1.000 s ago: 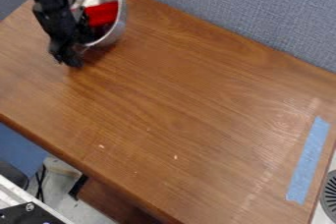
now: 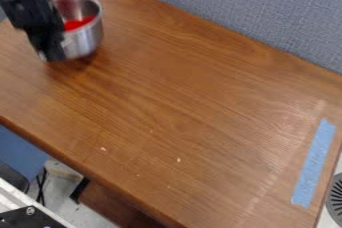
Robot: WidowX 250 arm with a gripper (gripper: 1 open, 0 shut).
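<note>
A steel pot (image 2: 80,37) stands at the upper left of the wooden table (image 2: 187,112), with a red object (image 2: 75,23) partly visible inside it. My gripper (image 2: 51,50) is at the pot's left side, dark and blurred; whether its fingers are open or shut, and whether they touch the pot, is unclear.
A grey padded wall (image 2: 241,2) runs along the back. A blue tape strip (image 2: 314,162) is on the table's right end. Cables (image 2: 40,187) show beyond the front-left edge. The middle and right of the table are clear.
The pot has gone from tipped, its opening facing the camera, to more upright and further left. My gripper has moved left and up in view, and less red shows.
</note>
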